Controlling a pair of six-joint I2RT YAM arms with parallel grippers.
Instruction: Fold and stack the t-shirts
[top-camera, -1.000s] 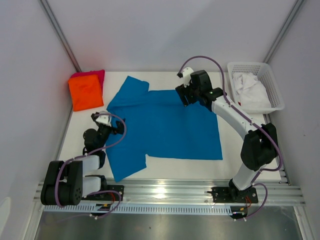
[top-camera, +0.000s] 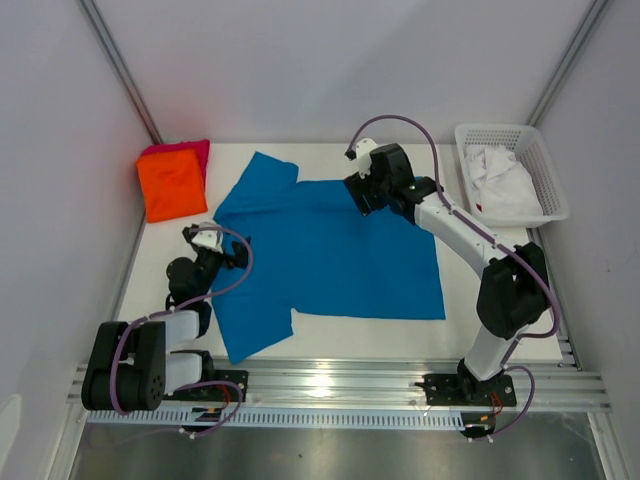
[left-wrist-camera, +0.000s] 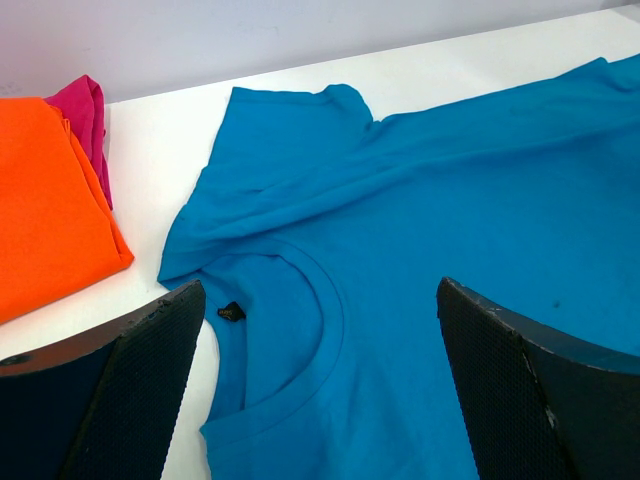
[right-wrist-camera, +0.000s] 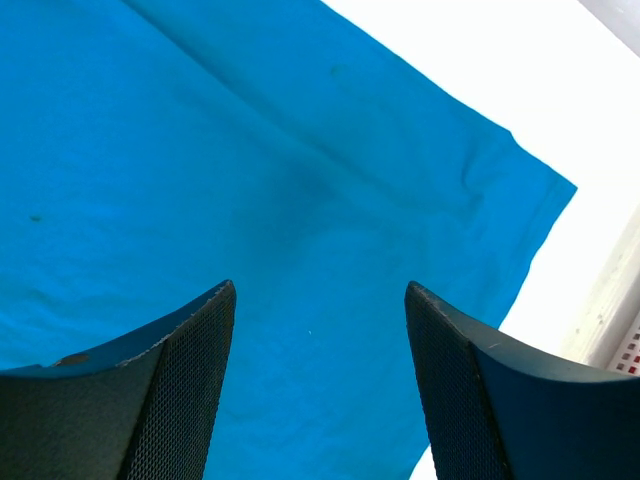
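A blue T-shirt (top-camera: 340, 270) lies spread on the white table, sleeves toward the left, with creases along its far edge (left-wrist-camera: 290, 170). Over its left part hovers my left gripper (top-camera: 225, 250), fingers apart and empty above the cloth (left-wrist-camera: 320, 390). My right gripper (top-camera: 362, 188) is above the shirt's far right area; its fingers stand apart over flat blue cloth (right-wrist-camera: 310, 180), holding nothing. A folded orange shirt (top-camera: 172, 185) rests on a magenta one (top-camera: 195, 150) at the back left.
A white plastic basket (top-camera: 545, 175) holding white cloth (top-camera: 497, 180) stands at the back right. Bare table (top-camera: 470, 300) shows right of the shirt and along its front edge. Walls border the table at the back and sides.
My right gripper has shifted slightly left over the shirt. The left arm and the shirts look unchanged.
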